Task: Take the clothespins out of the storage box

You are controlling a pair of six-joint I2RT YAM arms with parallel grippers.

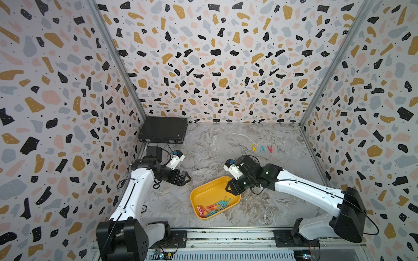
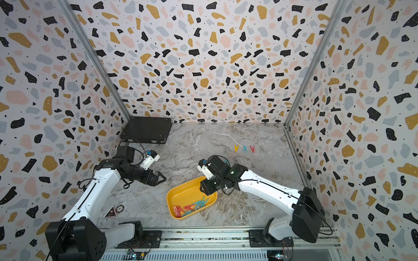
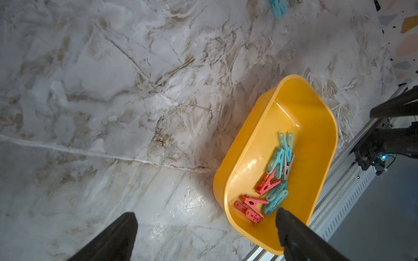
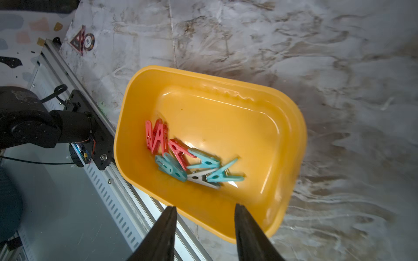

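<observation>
The yellow storage box (image 1: 204, 188) stands near the table's front edge. Inside it, along one end and side, lie several clothespins: red ones (image 4: 157, 137), teal ones (image 4: 225, 173) and a grey one (image 4: 202, 177). Over the box's right end hangs my right gripper, its fingers apart and the space between them empty. To the left of the box, above bare table, my left gripper stands wide open and holds nothing.
A row of several clothespins lies at the back right, among them a yellow one (image 1: 253, 148) and a red one (image 1: 270, 148). At the back left is a black case (image 1: 163, 129). Bare marble (image 1: 209, 156) lies behind the box.
</observation>
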